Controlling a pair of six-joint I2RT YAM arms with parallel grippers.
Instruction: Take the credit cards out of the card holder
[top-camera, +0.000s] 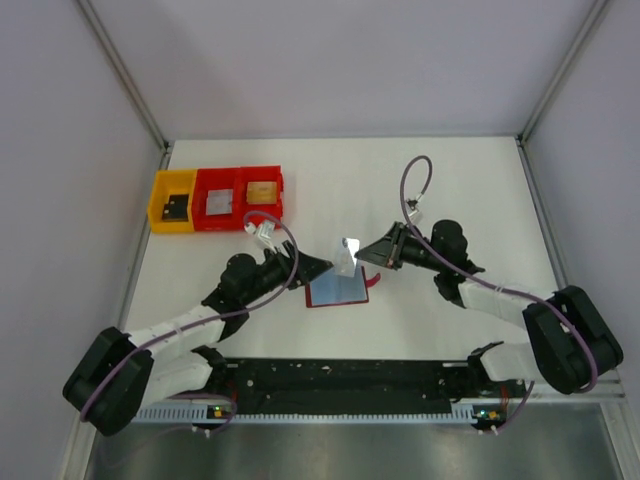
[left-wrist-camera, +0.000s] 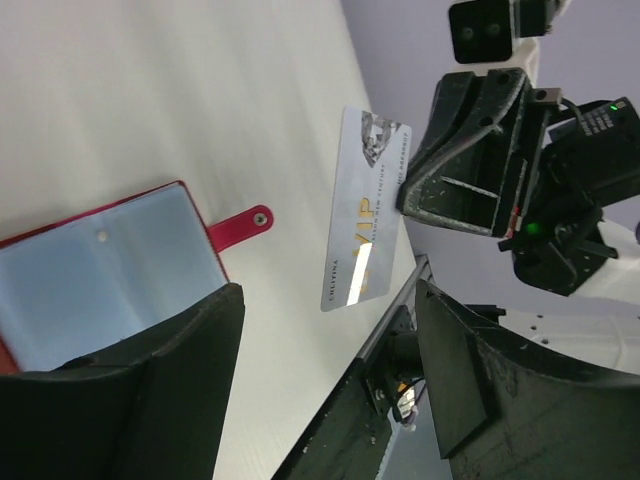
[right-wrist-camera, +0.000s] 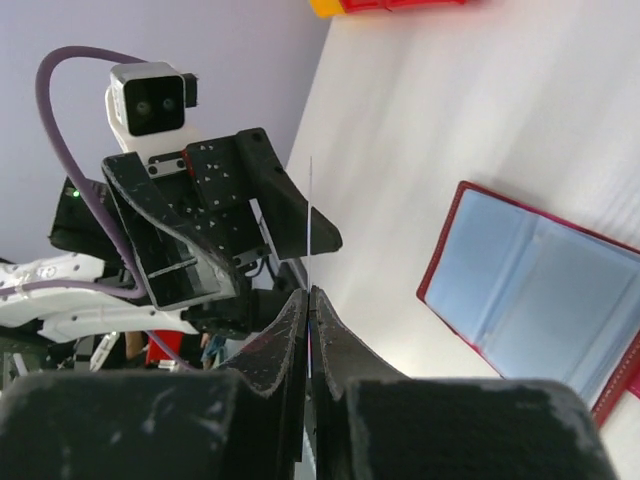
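Observation:
A white VIP card is pinched by its edge in my right gripper (top-camera: 361, 257), raised clear of the table; seen edge-on, it is a thin upright line (right-wrist-camera: 310, 215) in the right wrist view. Below lies the card holder (top-camera: 336, 290), spread flat with pale blue inner sides, a dark red border and a red strap (left-wrist-camera: 240, 228). My left gripper (top-camera: 322, 268) stands open to the left of the card, its fingers (left-wrist-camera: 190, 370) apart with nothing between them. Whether other cards sit inside the holder, I cannot tell.
At the back left stand a yellow bin (top-camera: 155, 212) and two red bins (top-camera: 262, 217), each with something lying inside. The table (top-camera: 400, 170) is bare behind the arms and at the right.

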